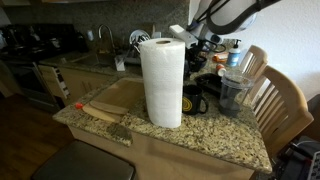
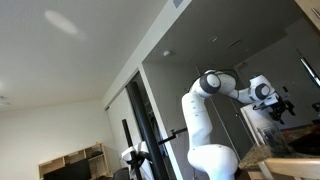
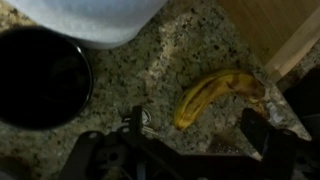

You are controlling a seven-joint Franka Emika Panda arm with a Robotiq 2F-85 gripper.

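In the wrist view, a yellow banana point(image 3: 213, 92) with brown marks lies on the speckled counter point(image 3: 150, 75). My gripper stands open, its dark fingers point(image 3: 137, 120) far apart at the lower edge of that view, and nothing shows held between them. The banana is ahead of the gap, apart from both fingers. A black mug point(image 3: 38, 78) is to the left, and the white paper towel roll point(image 3: 95, 18) is at the top. From exterior view 1, the dark gripper point(image 1: 198, 50) is above the counter behind the roll; the banana is not visible there.
The tall paper towel roll point(image 1: 162, 85) stands upright near the counter's front. Right of it are the black mug point(image 1: 192, 101) and a clear plastic container point(image 1: 233, 92). A wooden board point(image 1: 120, 94) lies left. Wooden chairs point(image 1: 283, 105) line the right side.
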